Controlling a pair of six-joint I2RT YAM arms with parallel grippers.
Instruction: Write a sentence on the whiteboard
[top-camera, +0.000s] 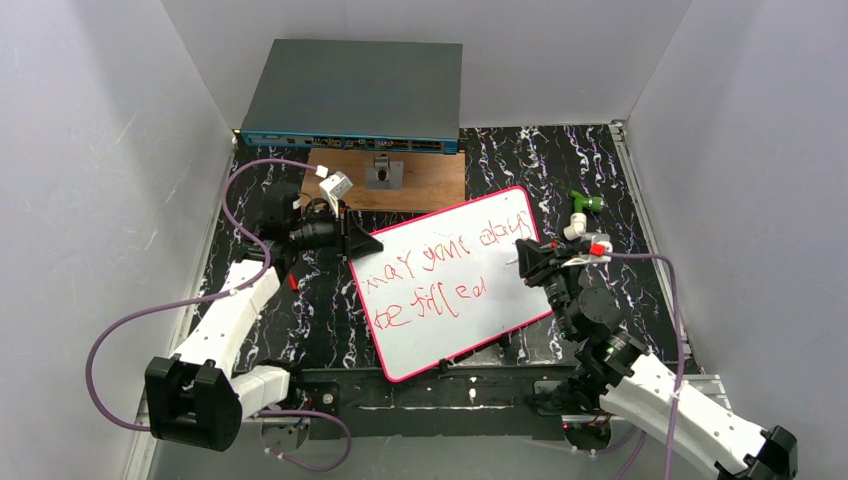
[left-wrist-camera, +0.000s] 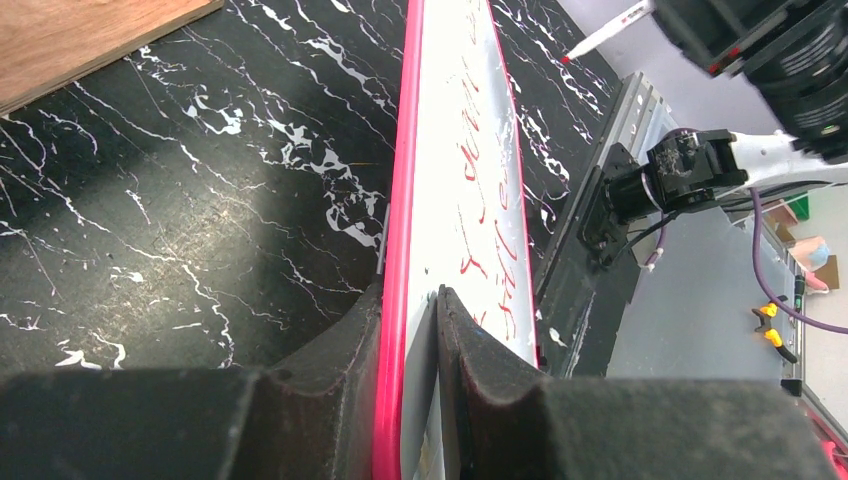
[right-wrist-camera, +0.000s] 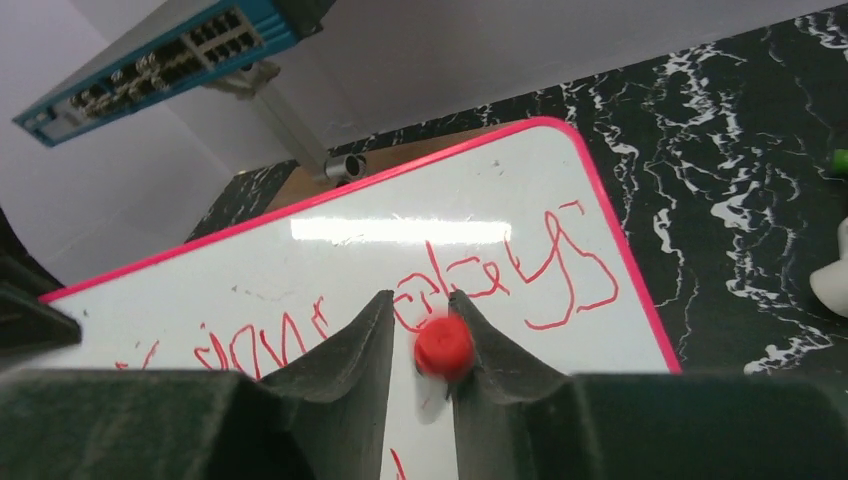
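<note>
The whiteboard (top-camera: 430, 345), with a pink-red border, lies tilted on the table. Red handwriting (top-camera: 440, 254) fills two lines, reading roughly "may your days" and "be filled". At its left corner my left gripper (top-camera: 372, 245) is shut on the board; the pink edge passes between its fingers. My right gripper (top-camera: 530, 262) is near the board's right side, a white marker between its fingers. The marker's red tip (left-wrist-camera: 568, 58) points out, clear of the board in the left wrist view. Its red rear end (right-wrist-camera: 444, 348) shows between the fingers in the right wrist view.
A large grey box on a stand (top-camera: 352, 95) is at the back, over a wooden base (top-camera: 435, 180). Green and white pipe pieces (top-camera: 586, 203) lie right of the board. A small red piece (top-camera: 293, 283) rests beside the left arm.
</note>
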